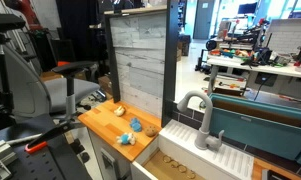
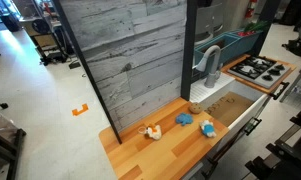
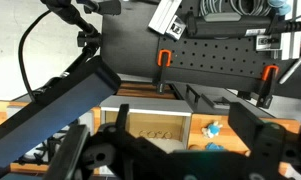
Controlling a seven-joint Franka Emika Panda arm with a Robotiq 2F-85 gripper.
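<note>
From the bottom of the wrist view my gripper reaches in, its two dark fingers wide apart and nothing between them. Beyond them lies a pale basin with a brown bottom point(image 3: 158, 126); the faucet point(image 2: 212, 60) stands behind it. On the wooden counter point(image 2: 145, 152) lie several small things: a white and orange one point(image 2: 155, 131), a blue one point(image 2: 185, 119), a blue and white one point(image 2: 210, 127) and a brown one point(image 2: 197, 107). All lie apart from my gripper. I cannot make out the gripper in the exterior views.
A stovetop point(image 2: 258, 68) sits beyond the basin. Grey panelling point(image 2: 140, 80) rises behind the counter. Clamps with orange parts point(image 3: 165, 57) stand at a perforated dark plate point(image 3: 215, 52). A teal bin point(image 1: 255, 122) stands behind the faucet.
</note>
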